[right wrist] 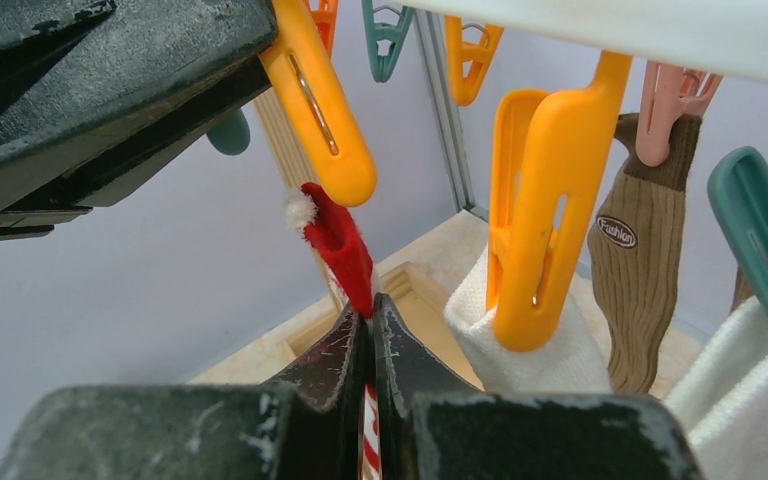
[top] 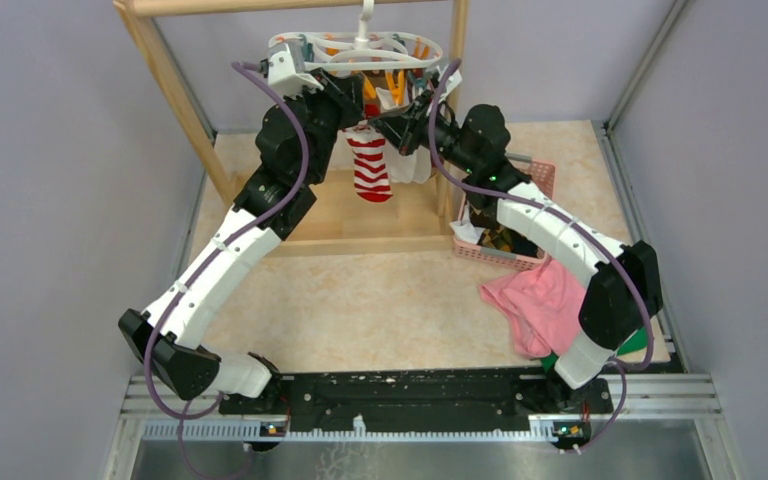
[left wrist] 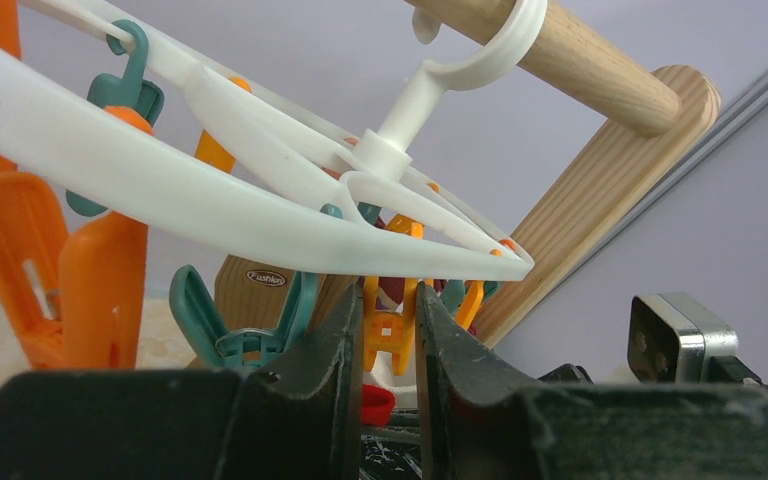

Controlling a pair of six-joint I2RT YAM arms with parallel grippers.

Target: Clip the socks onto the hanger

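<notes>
The red-and-white striped sock [top: 370,165] hangs toe down below the white hanger [top: 305,65]. My right gripper is shut on the sock near its cuff, and the red top edge [right wrist: 340,245] with a white pompom sticks up above the fingers. An orange clip [left wrist: 390,335] sits between the fingers of my left gripper, which press it from both sides. In the right wrist view that clip [right wrist: 325,110] has its lower end right at the sock's cuff; whether the cuff lies between its fingers cannot be told.
Other clips hang close by: an orange one [right wrist: 550,210] on a white sock [right wrist: 530,350], and a pink one [right wrist: 665,110] on a brown sock [right wrist: 640,250]. A pink basket [top: 500,255] and a pink cloth [top: 535,305] lie to the right. The front table is clear except for the pink cloth and a green item at the right.
</notes>
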